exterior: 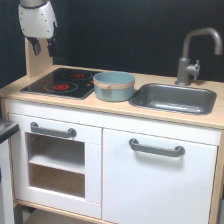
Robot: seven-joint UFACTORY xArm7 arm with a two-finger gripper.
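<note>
My gripper (42,46) hangs at the top left, above the back corner of a toy kitchen, with dark fingers; whether it is open is hard to tell. A teal pot (114,90) sits on the wooden counter (210,120), between the black stovetop (55,88) with red rings and the steel sink (172,97).
A grey faucet (190,60) rises behind the sink. Below are a white open compartment (58,152) and a white door (160,185) with a grey handle. A grey and white object (5,170) stands at the left edge. The air above the counter is otherwise clear.
</note>
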